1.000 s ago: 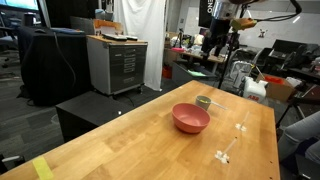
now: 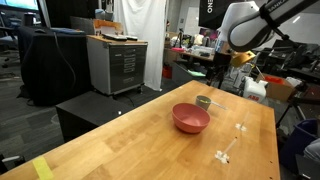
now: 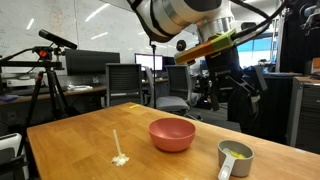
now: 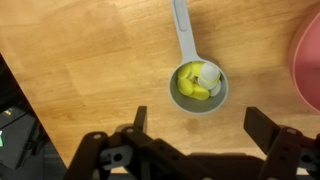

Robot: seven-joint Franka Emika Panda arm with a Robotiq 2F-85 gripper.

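Note:
A small grey pot [image 4: 176,98] with a long pale handle [image 4: 184,32] stands on the wooden table, holding yellow pieces [image 4: 186,80] and a white piece [image 4: 209,74]. In exterior view 2 the pot [image 3: 237,160] is at the right, its handle toward the camera. My gripper is open above it, fingers wide apart and nothing between them. In the wrist view the pot appears just ahead of the gap. Exterior view 1 has the pot [image 2: 203,102] below my gripper, with clear air between them.
A pink-red bowl [image 2: 190,119] sits close beside the pot; its rim shows at the wrist view's right edge. A thin white upright utensil with a small foot [image 3: 120,159] stands elsewhere on the table. Much of the wooden tabletop [image 2: 120,148] is bare.
My arm has come down toward the table above the pot, and the gripper hangs lower than before. The pot, bowl and white utensil have stayed where they were.

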